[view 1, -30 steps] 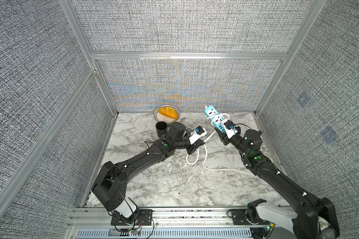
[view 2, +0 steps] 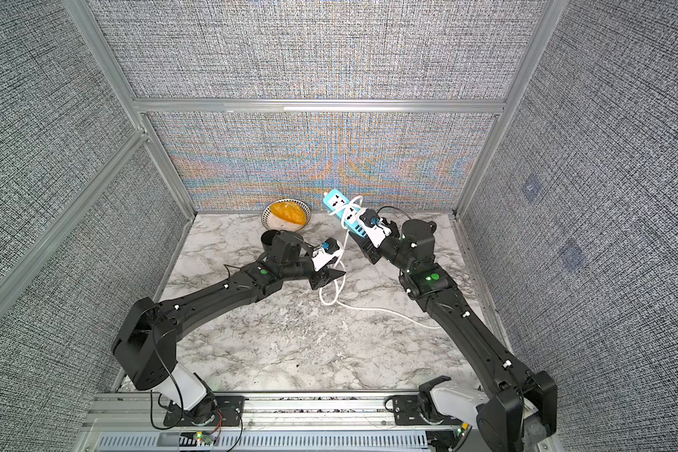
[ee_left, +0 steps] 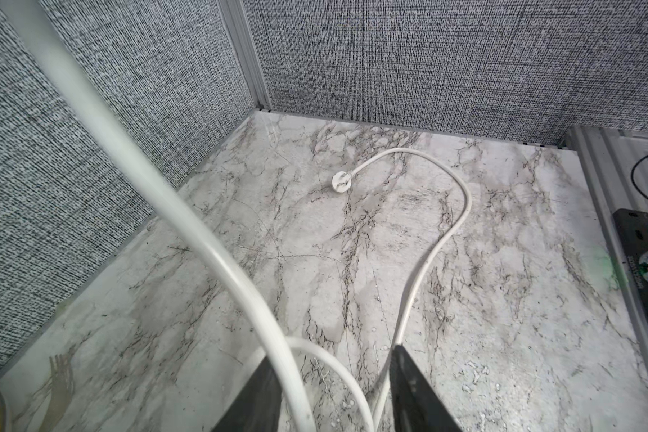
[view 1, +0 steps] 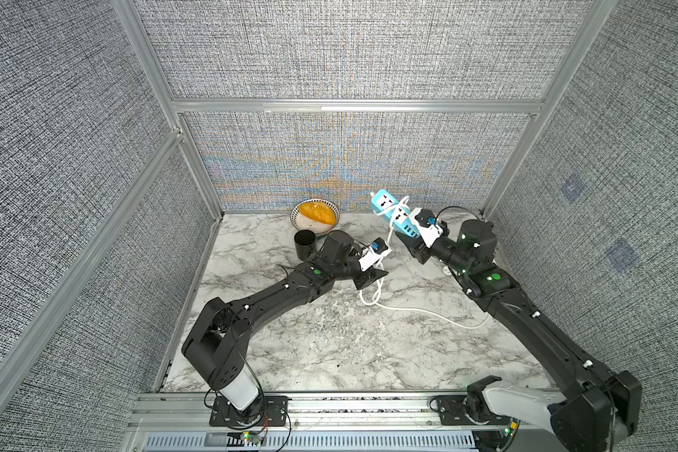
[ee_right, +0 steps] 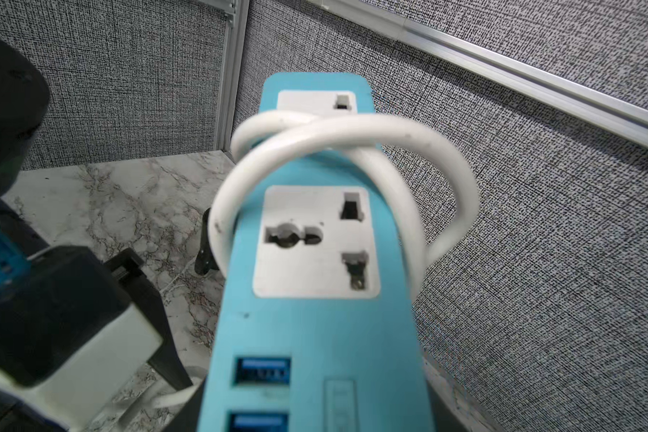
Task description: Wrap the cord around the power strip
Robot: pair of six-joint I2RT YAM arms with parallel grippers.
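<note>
The light blue power strip (view 1: 396, 213) is held up at the back right, tilted, with my right gripper (view 1: 414, 235) shut on its USB end. In the right wrist view, white cord (ee_right: 410, 133) crosses over the strip's face in loose loops that bulge past its right side. From there the cord runs down to my left gripper, whose fingers (ee_left: 255, 396) stand apart. Cord passes at these fingers; whether they touch it cannot be told. Lower down, the cord (view 1: 429, 312) makes a small loop on the table and trails right to its plug (ee_left: 342, 181).
A patterned bowl with something orange (view 1: 316, 213) stands at the back left, a black cup (view 1: 304, 242) just in front of it. A fork (ee_left: 59, 385) lies near the bowl. The front of the marble table (view 1: 331, 339) is bare.
The strip and right gripper rose and moved left toward the back wall. My left gripper has shifted only slightly. The cord between them now hangs more steeply.
</note>
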